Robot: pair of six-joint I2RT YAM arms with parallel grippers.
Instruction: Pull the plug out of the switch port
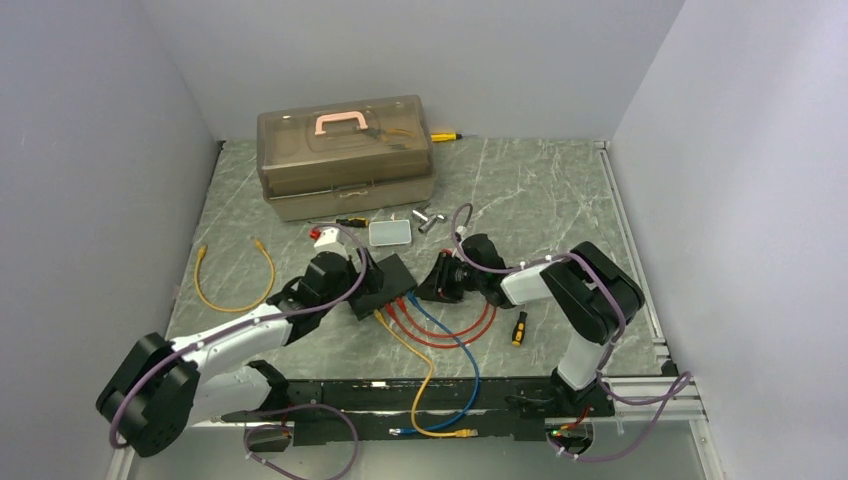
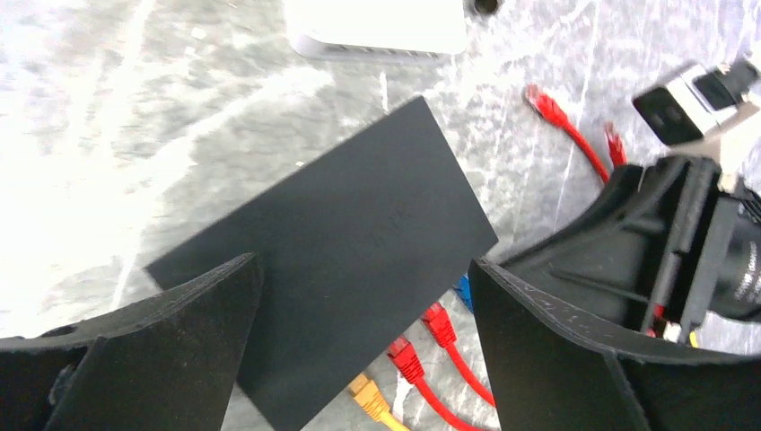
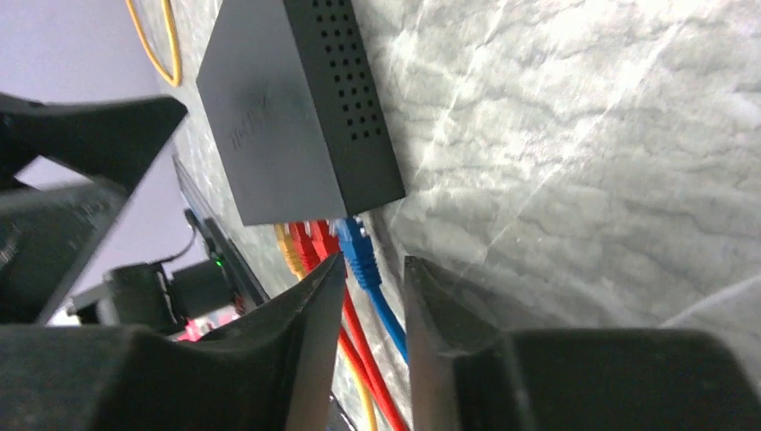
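The black switch (image 2: 359, 224) lies flat on the table, with a yellow plug (image 2: 366, 392), two red plugs, and a blue plug (image 3: 357, 250) along one edge. That blue plug meets the switch's edge at its corner; how deeply it is seated cannot be told. My left gripper is open above the switch, its fingers wide apart with nothing held. My right gripper is open too, its fingers apart near the blue cable (image 3: 388, 316), which runs through the gap between them.
A white box (image 1: 390, 232) and metal parts (image 1: 430, 218) sit behind the switch, in front of a large toolbox (image 1: 345, 160). A loose yellow cable (image 1: 225, 306) lies at left, a screwdriver (image 1: 519, 328) at right. Back right of the table is clear.
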